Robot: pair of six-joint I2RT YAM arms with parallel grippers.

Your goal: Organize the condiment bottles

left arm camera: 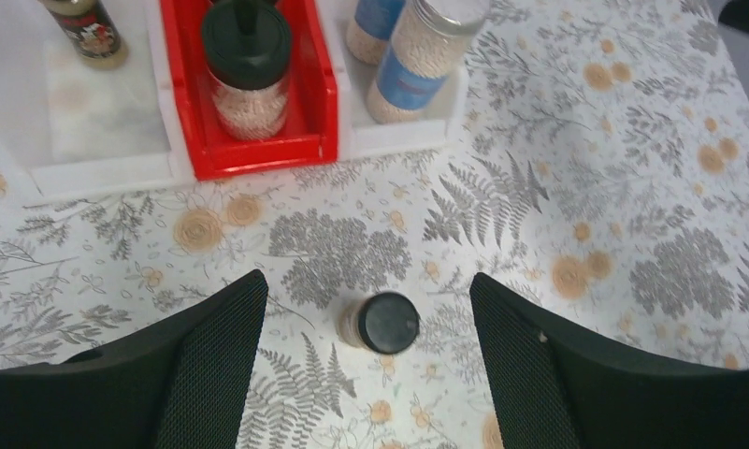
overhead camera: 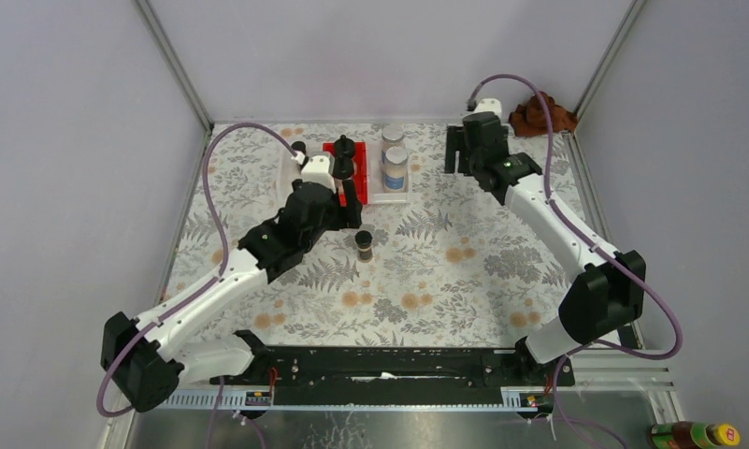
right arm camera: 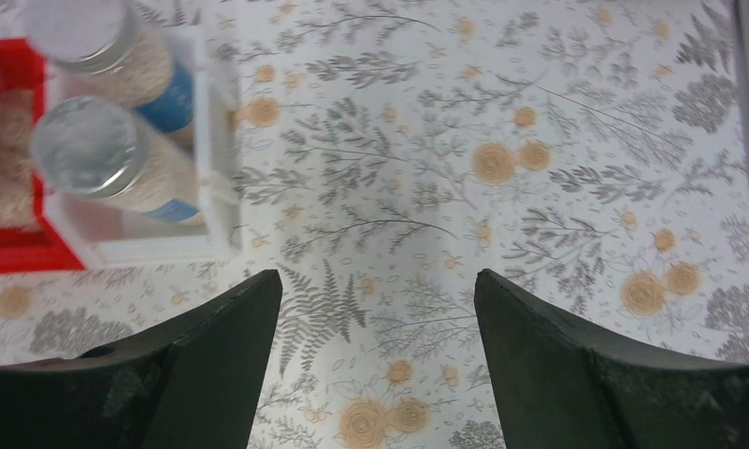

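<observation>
A small black-lidded bottle (overhead camera: 364,246) stands alone on the patterned table, between the fingers' tips but below my open left gripper in the left wrist view. The three-section holder has a small bottle (left arm camera: 99,47) at left, black-lidded jars (left arm camera: 248,70) in the red middle section (left arm camera: 249,161), and two silver-lidded jars (overhead camera: 395,173) at right. My right gripper is open above bare table, right of the holder, nothing between its fingers.
A brown cloth (overhead camera: 543,118) lies in the back right corner. Table space right of the holder is clear. A yellow-capped bottle (overhead camera: 688,435) lies outside the workspace, bottom right.
</observation>
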